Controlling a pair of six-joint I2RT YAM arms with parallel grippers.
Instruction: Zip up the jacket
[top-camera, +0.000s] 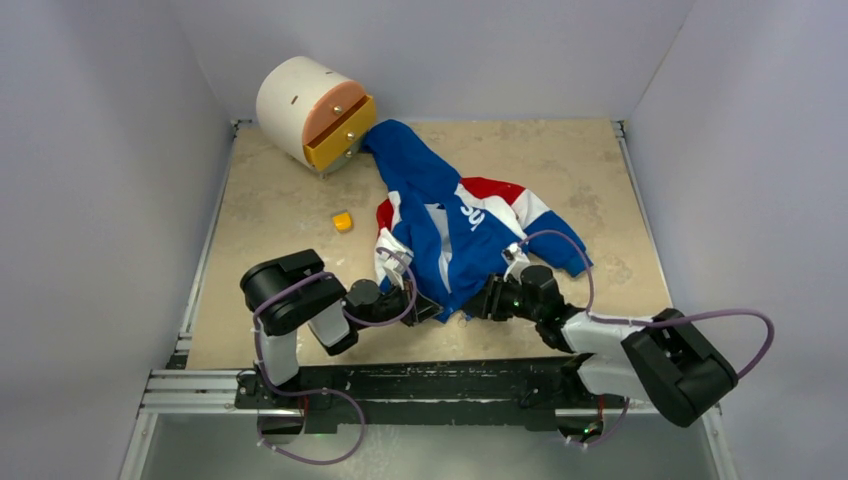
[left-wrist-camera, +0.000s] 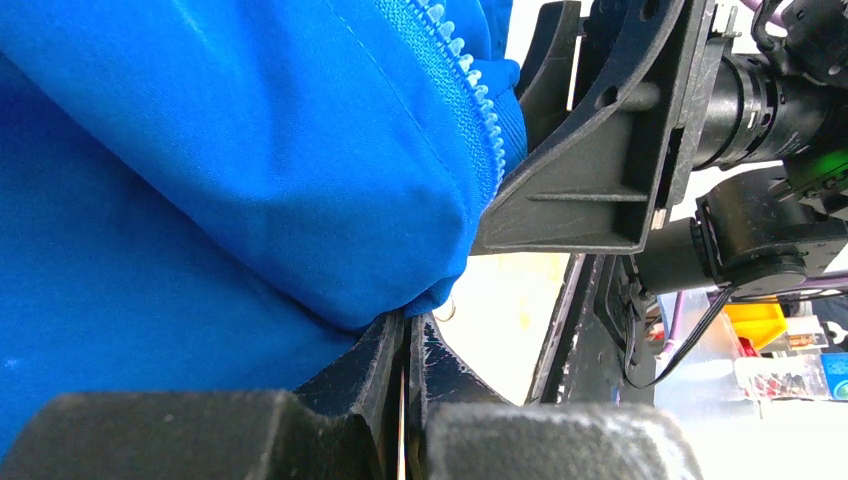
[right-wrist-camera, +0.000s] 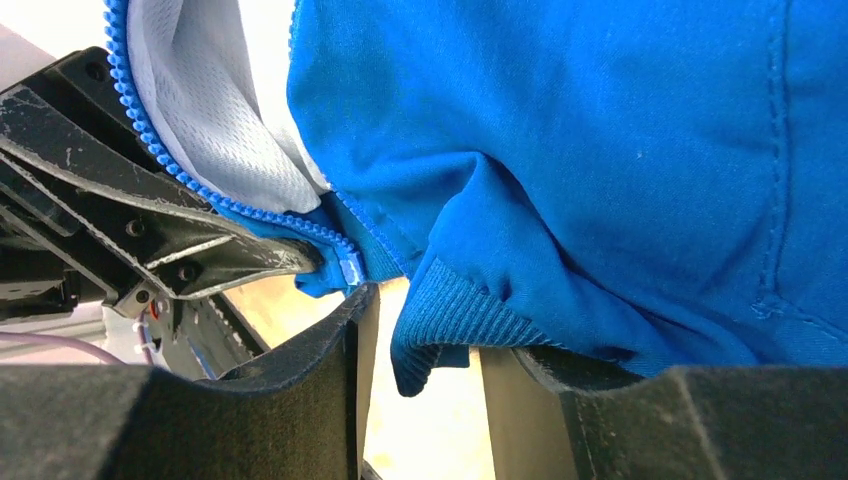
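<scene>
The blue jacket (top-camera: 490, 245), with white and red sleeves, lies with its front parted. At the lower hem my left gripper (top-camera: 437, 310) is shut on the cloth beside the bottom of one zipper edge. In the right wrist view, that edge's blue teeth (right-wrist-camera: 175, 170) run down to a small end piece (right-wrist-camera: 350, 268) by the left finger. My right gripper stands open, a ribbed fold of the other hem (right-wrist-camera: 450, 320) lying between its separated fingers. The left wrist view shows this side's zipper teeth (left-wrist-camera: 465, 70). I cannot make out the slider.
A white barrel-shaped drawer unit (top-camera: 295, 95) stands at the back left, its yellow drawer pulled out. A small yellow block (top-camera: 342, 221) sits left of the jacket. The tabletop (top-camera: 620, 290) is bare at the right.
</scene>
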